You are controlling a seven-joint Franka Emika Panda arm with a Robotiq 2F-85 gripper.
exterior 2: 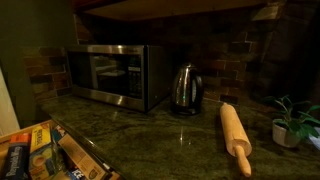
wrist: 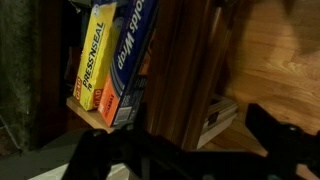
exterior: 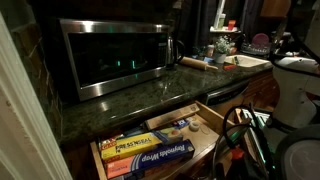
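Note:
An open drawer (exterior: 206,146) sits below the counter, holding a yellow Press'n Seal box (exterior: 128,146) and a blue wrap box (exterior: 150,159). Both the yellow box (wrist: 95,55) and the blue box (wrist: 130,55) show at the left of the wrist view. My gripper is open, its two dark fingers wide apart over the brown drawer front (wrist: 186,80). No object is held between them. Whether a finger touches the drawer front, I cannot tell. In exterior view 1 the white arm fills the lower right, and the fingertips are hard to make out.
A microwave (exterior: 118,55) stands on the dark counter (exterior: 135,104). Farther along lie a rolling pin (exterior 2: 235,135), a kettle (exterior 2: 187,88) and a potted plant (exterior 2: 291,122). Wooden floor (wrist: 275,65) lies clear beyond the drawer front.

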